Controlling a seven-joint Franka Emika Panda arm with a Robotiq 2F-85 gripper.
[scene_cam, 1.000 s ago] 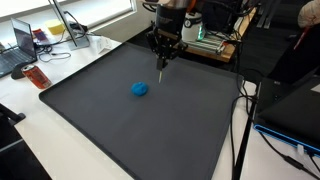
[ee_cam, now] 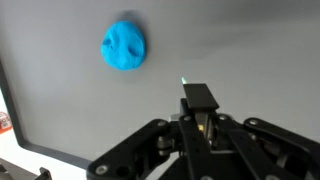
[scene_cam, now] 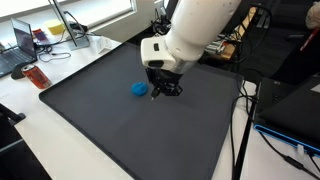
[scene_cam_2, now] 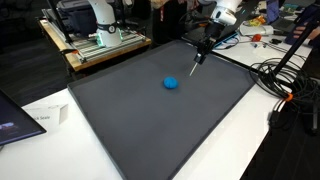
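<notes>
A round, crumpled bright-blue thing lies on the dark grey mat; in the wrist view the blue thing is at the upper left. My gripper is shut on a slim stick-like object, mostly hidden by the black fingers. A small greenish tip of this stick pokes out in the wrist view, and the pale stick points downward in exterior view 2. Whether its tip touches the mat cannot be told. The gripper is to the right of the blue thing, apart from it.
A red can and a laptop are left of the mat. Black cables run along the mat's edge in exterior view 2. Much of the mat around the blue thing is bare.
The arm has come down and toward the exterior view 1 camera, shifting slightly left, with the stick kept in the gripper. The blue thing has stayed in place.
</notes>
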